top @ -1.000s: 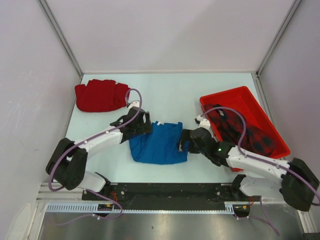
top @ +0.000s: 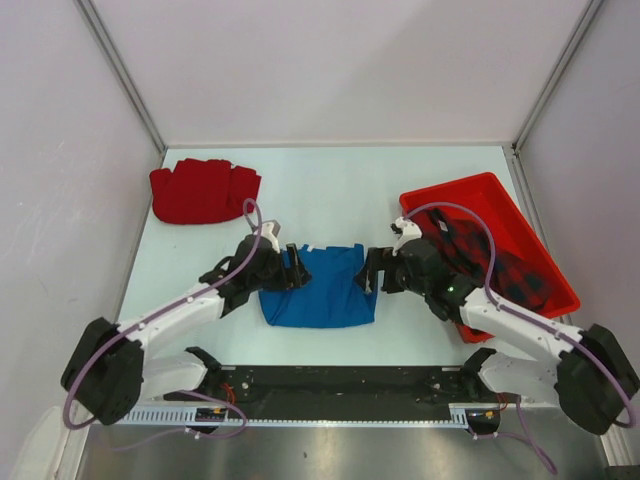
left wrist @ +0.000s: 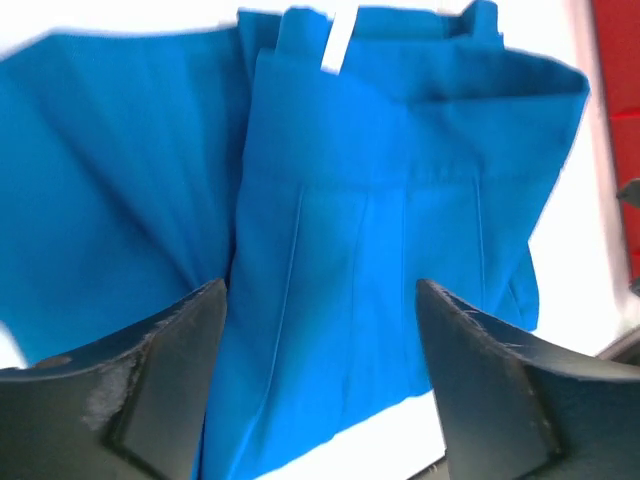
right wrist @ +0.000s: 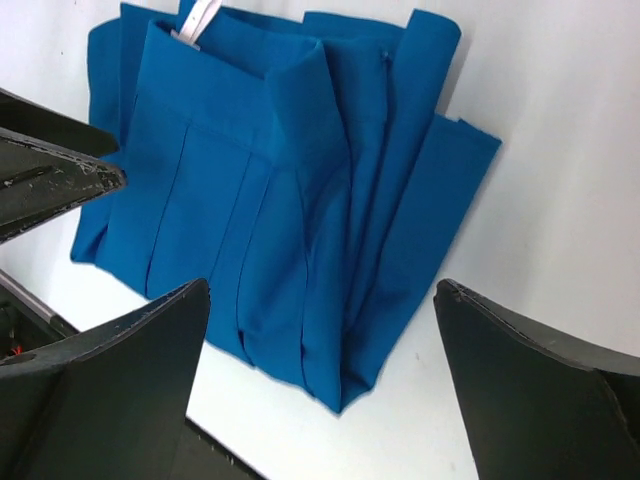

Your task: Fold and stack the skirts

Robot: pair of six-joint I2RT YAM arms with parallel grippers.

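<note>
A blue skirt lies folded on the white table, its side edges doubled inward, a white tag at its top edge. My left gripper hangs over its left part; in the left wrist view its fingers are parted above the cloth with nothing clearly held. My right gripper stands open at the skirt's right edge; in the right wrist view its fingers are wide apart above the cloth.
A folded red cloth lies at the back left. A red bin with dark and red plaid cloth stands at the right. The back middle of the table is clear.
My left gripper moved toward the front from the skirt's upper left. My right gripper rose a little toward the back from the skirt's right part.
</note>
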